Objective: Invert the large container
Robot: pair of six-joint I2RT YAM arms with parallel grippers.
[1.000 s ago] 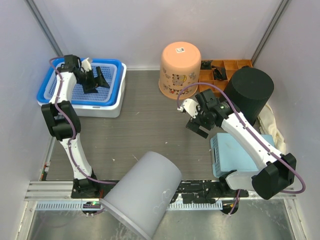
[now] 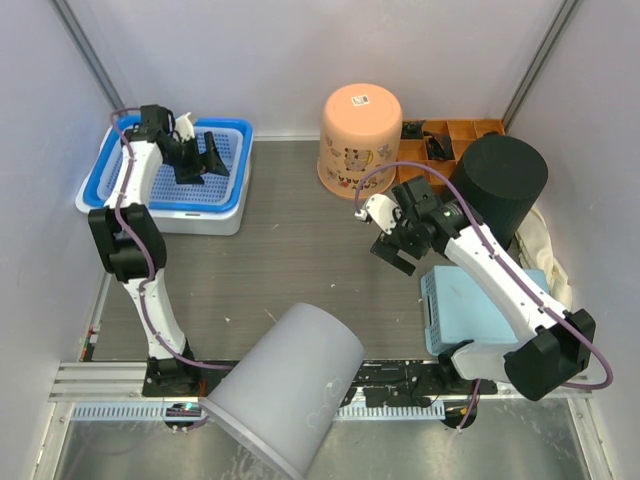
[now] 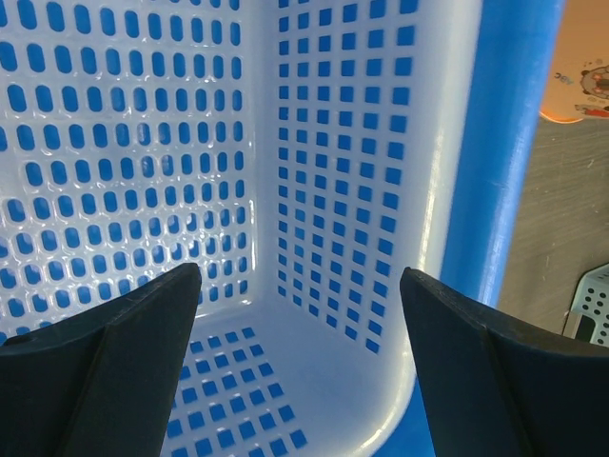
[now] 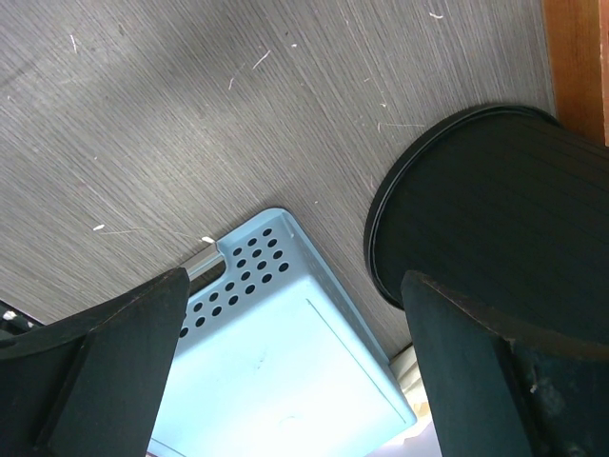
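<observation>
A blue-rimmed mesh basket (image 2: 242,165) sits upright in a large white container (image 2: 200,226) at the far left. My left gripper (image 2: 202,166) is over the basket's interior, open and empty. In the left wrist view, the basket's perforated side wall (image 3: 333,190) shows between and beyond the fingers; whether they touch it I cannot tell. My right gripper (image 2: 397,252) is open above the bare floor right of centre, nothing between its fingers.
An orange bin (image 2: 362,125), a black bin (image 2: 500,180) and a light-blue basket (image 2: 490,305) stand bottom up on the right. A grey bin (image 2: 290,385) lies tilted at the front. Free floor (image 2: 275,240) spans the middle.
My left gripper has moved slightly right, and the blue-rimmed basket has shifted the same way over the white container. The white container and my right arm look unmoved.
</observation>
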